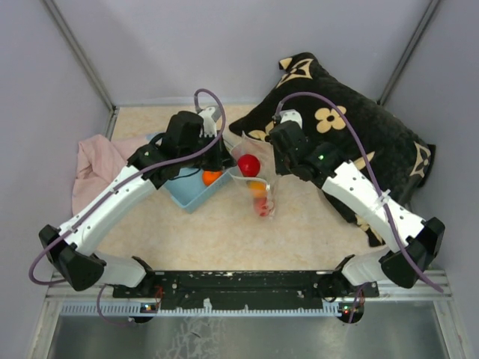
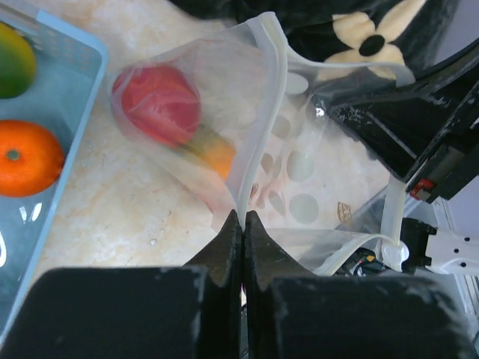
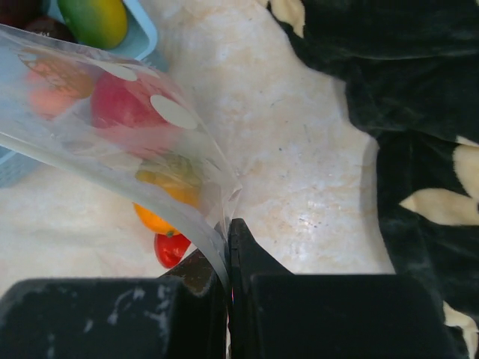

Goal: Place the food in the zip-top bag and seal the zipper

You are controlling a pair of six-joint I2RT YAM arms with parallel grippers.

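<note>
A clear zip top bag [image 1: 244,188] hangs spread between my two grippers, its mouth open. In the left wrist view the left gripper is shut on one edge of the bag's mouth. The right gripper pinches the opposite edge. Inside the bag show a red round food [image 1: 249,165], a yellow-orange pepper-like piece [image 3: 169,193] and a small red tomato [image 3: 171,249] near the bottom. Left of the bag, an orange fruit [image 2: 28,158] and a green-yellow mango-like fruit [image 2: 12,62] lie in the blue basket [image 2: 84,82].
A black cushion with tan flowers [image 1: 359,127] fills the back right. On the left lies a pink cloth [image 1: 97,168]. The table front [image 1: 202,247] is bare.
</note>
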